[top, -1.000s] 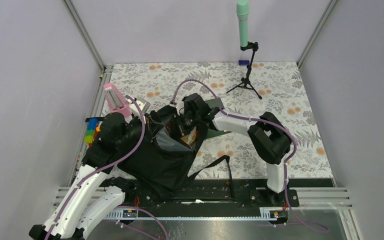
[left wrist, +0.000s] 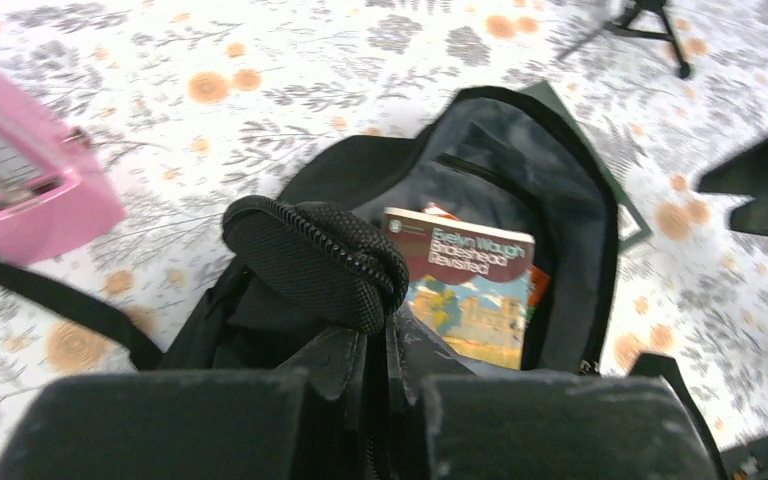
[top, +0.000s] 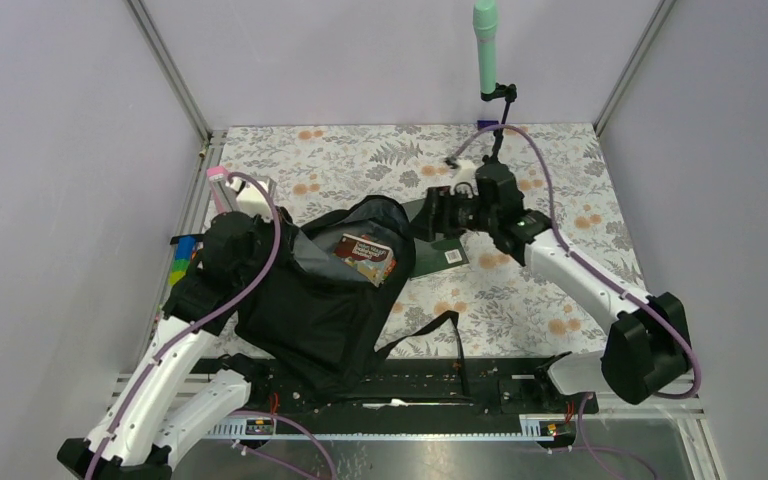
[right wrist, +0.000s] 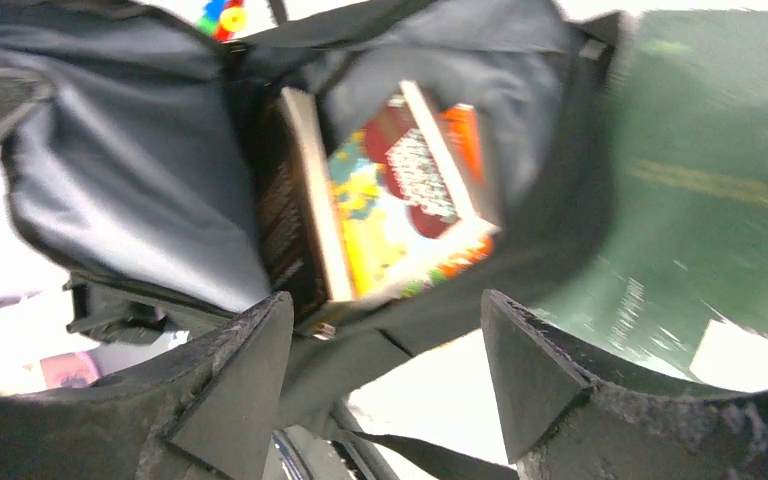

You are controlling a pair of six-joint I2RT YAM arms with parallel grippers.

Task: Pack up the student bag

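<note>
A black backpack (top: pixel 315 330) lies open on the floral table. My left gripper is shut on the bag's zipped black edge, holding it up at the left of the opening. Inside, a brown-topped book (left wrist: pixel 457 290) reading "Brideshead Revisited" lies on other orange books, with a dark book (right wrist: pixel 290 200) beside them. My right gripper is open above the bag's right side, near a dark green book or board (top: pixel 437 258) lying on the table beside the bag.
A pink metronome (left wrist: pixel 35 180) stands at the left, with colored blocks (top: pixel 182 260) near it. A green microphone (top: pixel 485 45) on a black tripod stands at the back. The table's right part is clear.
My right gripper has come out of the bag, moving up and right, uncovering the books. My left arm has shifted slightly left and toward the back with the bag's edge.
</note>
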